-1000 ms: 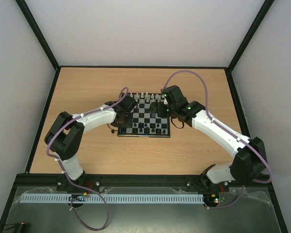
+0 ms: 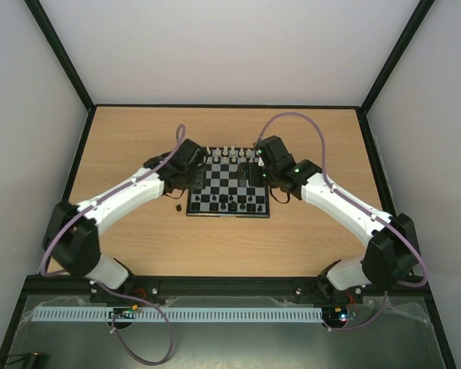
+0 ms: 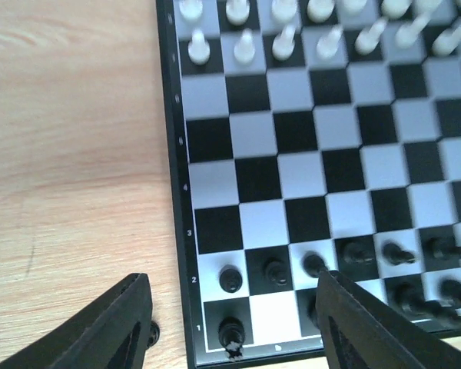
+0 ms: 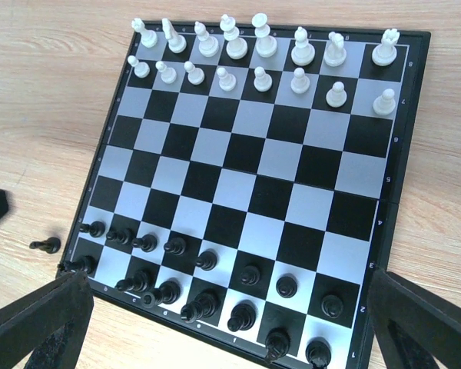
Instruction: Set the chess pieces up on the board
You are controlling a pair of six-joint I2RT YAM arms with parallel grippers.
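Note:
The chessboard lies on the table, white pieces along the back rows, black pieces along the front rows. A single black piece lies off the board at its left, partly behind a finger of my left gripper in the left wrist view. That gripper hangs over the board's left side, its fingers apart with nothing seen held between them. My right gripper is open above the board's right side, also empty, with black pieces in view below it. In the top view both grippers' fingertips are hard to make out.
Bare wooden table surrounds the board on all sides. Dark frame rails and walls edge the table. The two wrists are close to each other over the board, one at each side.
The left arm has shifted left and changed its bend, its wrist moving a little away from the board's middle. The right arm has stayed almost still.

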